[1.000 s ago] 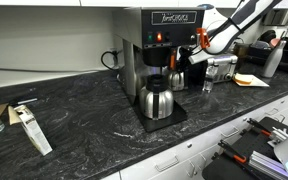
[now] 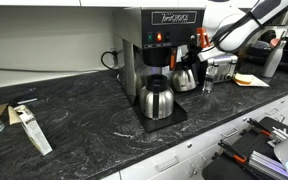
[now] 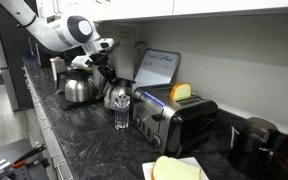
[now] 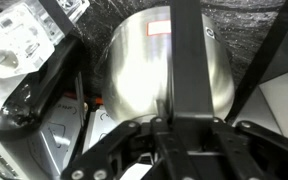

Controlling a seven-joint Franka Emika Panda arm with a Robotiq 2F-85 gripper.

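Observation:
A rounded steel pot fills the middle of the wrist view, with a black handle running across it. My gripper is shut on that handle. Beside the coffee machine in exterior view 1, the same steel pot shows below my gripper. Exterior view 2 has the pot behind a clear bottle. Whether its base touches the counter cannot be told.
The coffee machine stands close by, a second steel carafe on its black base. A toaster with bread is near the clear bottle. Left of the machine, the dark counter is largely clear.
The arm and the steel pot have shifted a little to the right and out from behind the coffee machine in exterior view 1. The second carafe has stayed put.

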